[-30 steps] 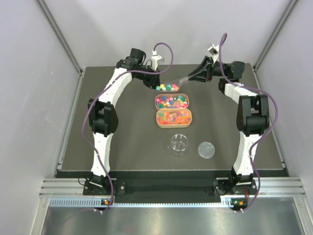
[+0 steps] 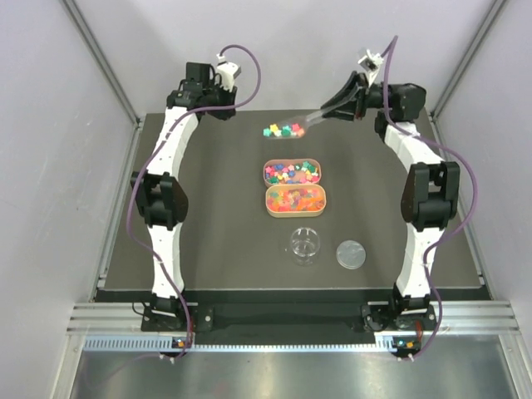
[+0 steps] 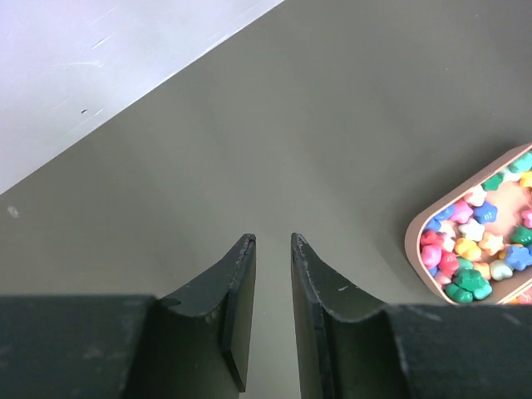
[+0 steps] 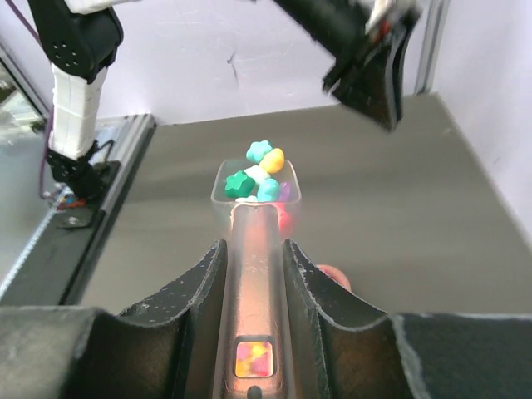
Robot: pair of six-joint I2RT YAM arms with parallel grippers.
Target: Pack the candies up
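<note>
My right gripper is shut on the handle of a clear scoop (image 4: 258,229). Several colourful star-shaped candies lie in the scoop's bowl, which in the top view hangs behind the candy box (image 2: 292,161). That pinkish box holds many small opaque candies, and a second tan box (image 2: 297,214) touching its front is full of orange and mixed ones. A clear jar (image 2: 305,243) stands in front of the boxes. To the left of the scoop, my left gripper is part open, only bare table showing between its fingers.
A clear round lid (image 2: 351,254) lies flat to the right of the jar. The grey table (image 2: 220,208) is bare on the left and right, with the wall close behind both grippers.
My left arm has swung left, away from the scoop's bowl it was beside. The scoop, held by my right gripper, has risen slightly toward the back.
</note>
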